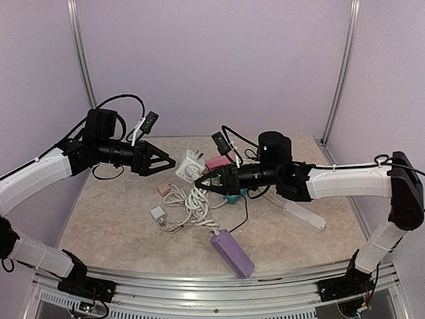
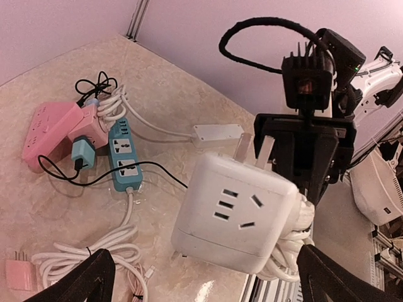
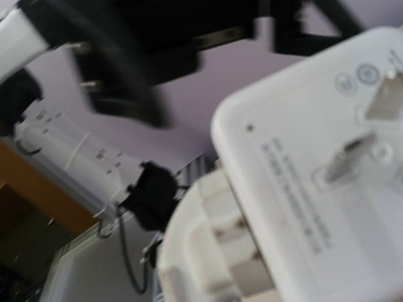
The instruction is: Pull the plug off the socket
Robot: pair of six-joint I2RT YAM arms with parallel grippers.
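Note:
A white cube-shaped socket adapter (image 2: 233,217), its slots facing the left wrist camera, is held up above the table by way of the white plug against its side. That rounded plug (image 3: 195,245) sits flush along the adapter's edge in the right wrist view. My right gripper (image 1: 201,181) is shut on the plug; the exact grip is hidden. Metal prongs (image 3: 346,157) stick out of the adapter. Facing it from the left, my left gripper (image 1: 172,163) is open and empty, its dark fingers (image 2: 85,280) low in its wrist view and apart from the adapter.
White coiled cable (image 1: 196,206) hangs below the right gripper, with a purple power strip (image 1: 232,254) at its end. A teal strip (image 2: 123,151), pink box (image 2: 50,129), pink plug (image 2: 21,274) and white strip (image 1: 304,214) lie around. The table's front left is clear.

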